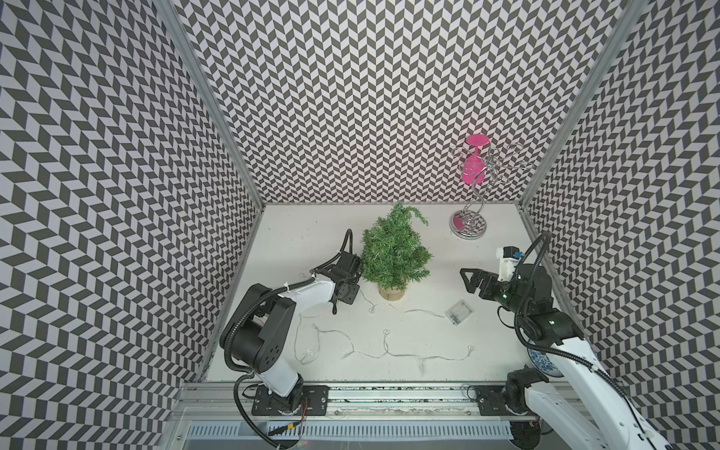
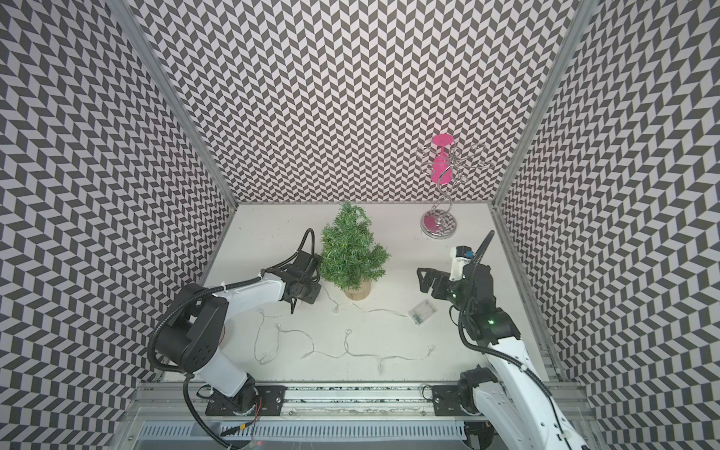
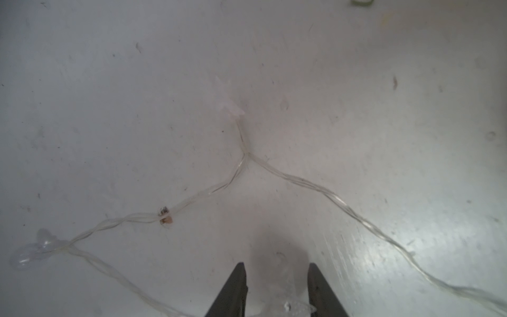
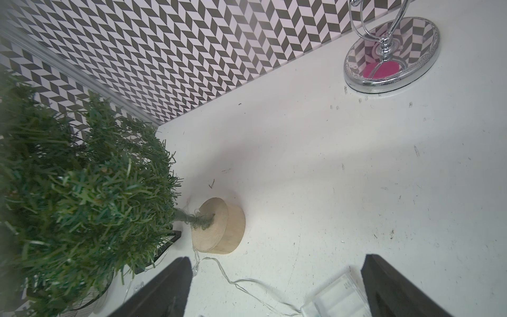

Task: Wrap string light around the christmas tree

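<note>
The green Christmas tree [image 1: 396,247] stands upright on its round wooden base [image 4: 229,227] near the table's middle. A clear string light [image 1: 360,354] lies loosely across the table in front of it, one end running to a transparent battery box [image 1: 459,312]. Pointing down left of the tree, my left gripper has its fingers apart, with a clear bulb [image 3: 285,303] showing in the gap. More wire [image 3: 338,200] lies flat beyond those fingers. Over on the tree's right, my right gripper is open and empty, above the battery box.
A chrome stand with a pink wine glass hanging upside down [image 1: 473,168] is at the back right. Near the right arm's base sits a blue-patterned dish [image 1: 546,363], partly covered by the arm. Bare table [image 4: 317,158] lies between tree and stand.
</note>
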